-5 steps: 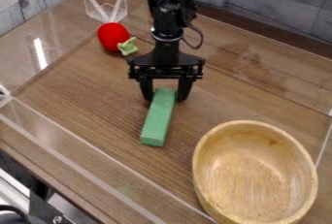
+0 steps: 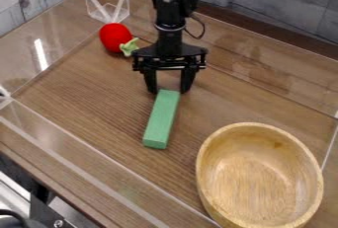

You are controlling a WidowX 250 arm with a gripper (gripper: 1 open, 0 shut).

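A black robot arm comes down from the top centre of the camera view, its gripper (image 2: 169, 72) hanging just beyond the far end of a long green block (image 2: 161, 119). The dark fingers are small and stand open, with a gap between them. A red round object (image 2: 114, 37) with a small light-green piece (image 2: 128, 46) lies to the left of the arm.
A large tan bowl (image 2: 259, 177) takes up the lower right of the wooden table. The left and right middle of the table are clear. A clear plastic V-shaped stand sits near the top left.
My gripper has moved back, away from the camera, and now sits a little beyond the green block, which lies about where it was.
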